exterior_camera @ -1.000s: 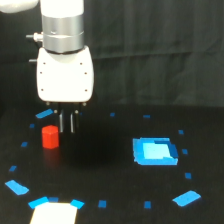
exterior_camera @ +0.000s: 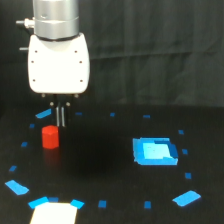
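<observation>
A red hexagonal block (exterior_camera: 50, 137) sits on the black table at the left. The gripper (exterior_camera: 59, 117) hangs from the white arm just above and slightly right of the block, its narrow fingers pointing down; whether they are apart or closed is hard to tell from this angle. A blue-bordered square (exterior_camera: 155, 151) with a pale centre lies to the right.
Blue tape pieces (exterior_camera: 186, 198) mark the table around the open middle. A pale lit object (exterior_camera: 53, 214) is at the bottom left edge. A dark curtain fills the back.
The arm and gripper have moved left and slightly up, toward above the red block. The block has not visibly moved.
</observation>
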